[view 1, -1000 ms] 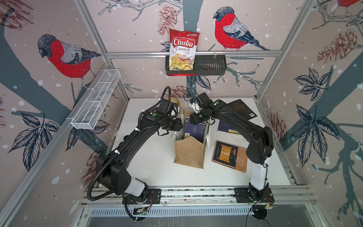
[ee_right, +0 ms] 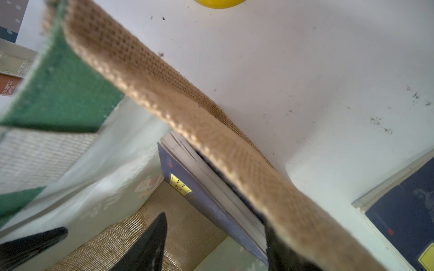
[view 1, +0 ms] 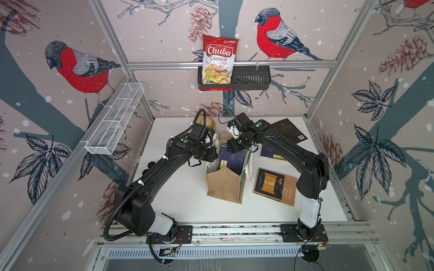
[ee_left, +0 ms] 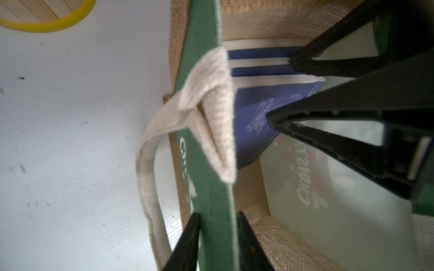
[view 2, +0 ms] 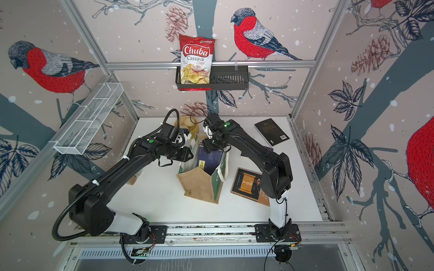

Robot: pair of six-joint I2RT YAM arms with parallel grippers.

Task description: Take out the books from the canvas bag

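The canvas bag (view 1: 226, 185) stands open in the middle of the table. Several blue books (view 1: 231, 160) lean inside it, their page edges (ee_left: 266, 81) upward. My left gripper is shut on the green left side wall (ee_left: 205, 198) of the bag, near a white strap (ee_left: 151, 189). Down in the bag's mouth, my right gripper has its fingers apart. In the left wrist view those fingers (ee_left: 325, 110) straddle the top edge of the front blue book; whether they touch it cannot be told. The bag's burlap rim (ee_right: 226, 167) partly covers one finger in the right wrist view.
Right of the bag lie a brown book (view 1: 274, 185), another blue book (view 1: 272, 153) and a black book (view 2: 272, 131). A yellow-rimmed basket (view 2: 189, 122) stands behind the bag. At the table's left stand some black-lidded jars, partly hidden behind my left arm.
My right gripper has shifted slightly while staying at the bag's mouth. The bag's front has tilted and slid a little left and down in view. The left gripper stays at the bag's left side.
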